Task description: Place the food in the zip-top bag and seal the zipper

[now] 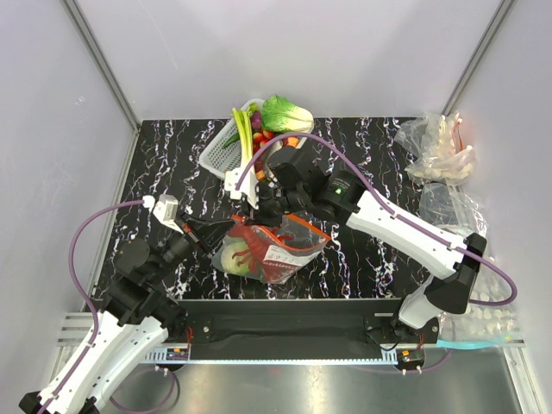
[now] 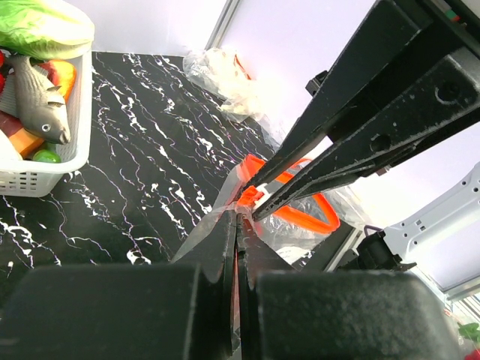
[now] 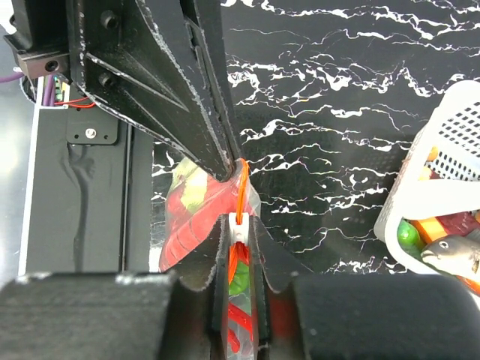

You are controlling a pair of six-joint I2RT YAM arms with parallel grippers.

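Observation:
The clear zip bag (image 1: 297, 250), edged with an orange zipper, lies at the front middle holding a red lobster-like toy (image 1: 247, 246) and a pale green round food (image 1: 233, 257). My left gripper is shut on the thin film at the bag's left top corner. Close beside it, my right gripper is shut on the white zipper slider (image 3: 238, 227). To the slider's right in the left wrist view, the orange zipper (image 2: 300, 217) gapes in a loop. Arms hide the bag's corner in the top view.
Behind the bag stands a white basket (image 1: 213, 159) of toy food, with a lettuce (image 1: 285, 115) at its back. Packed clear bags (image 1: 440, 147) lie along the right side. Dark marbled table shows bare left and right of the bag.

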